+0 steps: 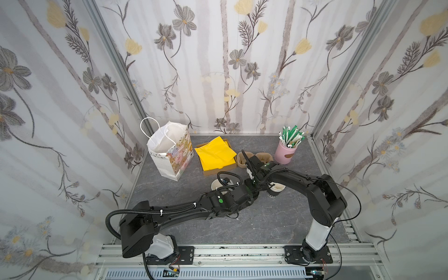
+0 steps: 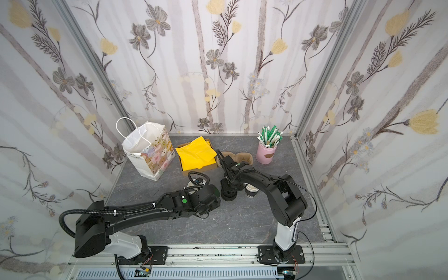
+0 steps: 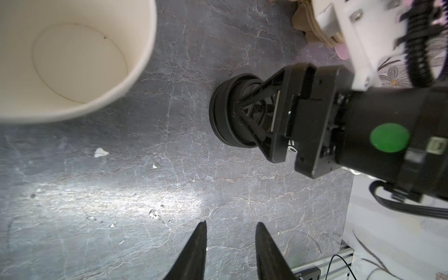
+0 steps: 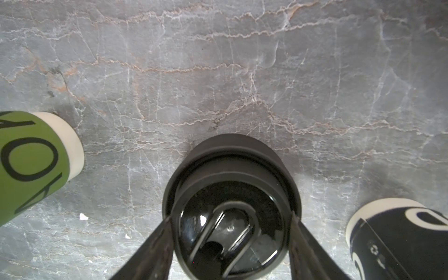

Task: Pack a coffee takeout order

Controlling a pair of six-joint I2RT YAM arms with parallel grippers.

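Observation:
A stack of black lids (image 4: 231,154) stands on the grey table, with the fingers of my open right gripper on either side of it. Contact with the lids is hard to tell. To one side lies a green cup (image 4: 32,158) in the right wrist view; opposite it is a black cup (image 4: 401,242). In the left wrist view an open-topped cup (image 3: 79,60) with a pale, empty inside fills the upper left. My left gripper hangs over bare table in front of the lids, its fingers part open with nothing between them.
A patterned paper bag (image 1: 170,151) stands at the back left. Yellow napkins (image 1: 215,154) lie beside it, then a brown cup carrier (image 1: 264,157) and a pink holder (image 1: 285,153) of wrapped sticks. The front table is clear; both arms meet closely mid-table.

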